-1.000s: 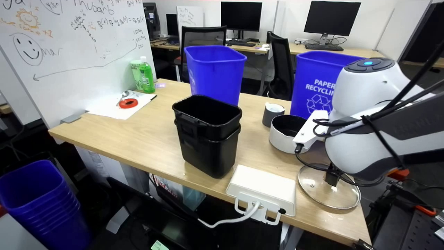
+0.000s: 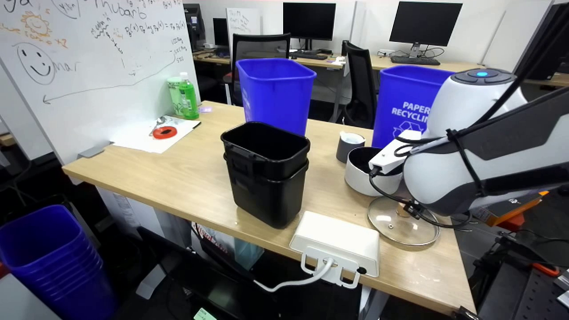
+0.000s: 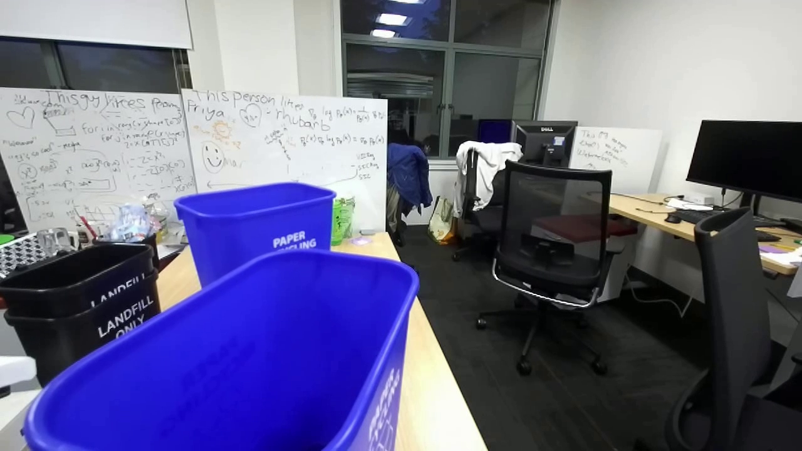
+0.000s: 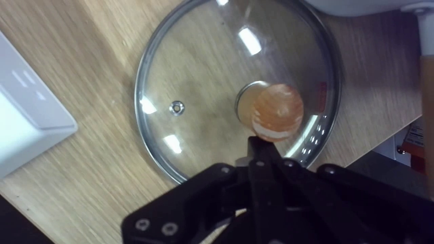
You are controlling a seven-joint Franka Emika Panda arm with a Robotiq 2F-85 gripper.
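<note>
A glass lid (image 4: 203,142) with a metal rim and a round wooden knob (image 4: 280,109) lies on the table in the wrist view. My gripper is shut, and nothing shows between its fingers. Its tips overlap the knob's lower edge in that view; whether they touch it I cannot tell. Exterior view 1 has the lid (image 2: 394,230) at the table's right end below the arm, which hides most of the gripper. Behind the lid stands a white pot (image 2: 358,180) with a dark inside, partly covered by the arm.
A white box (image 2: 336,237) sits left of the lid near the front edge. Stacked black bins (image 2: 266,186) stand mid-table. Two blue bins (image 2: 277,96) and a grey cup (image 2: 349,149) are farther back. The table's left half is mostly clear.
In exterior view 1 the lid has shifted left and back, closer to the pot. The arm has also moved left.
</note>
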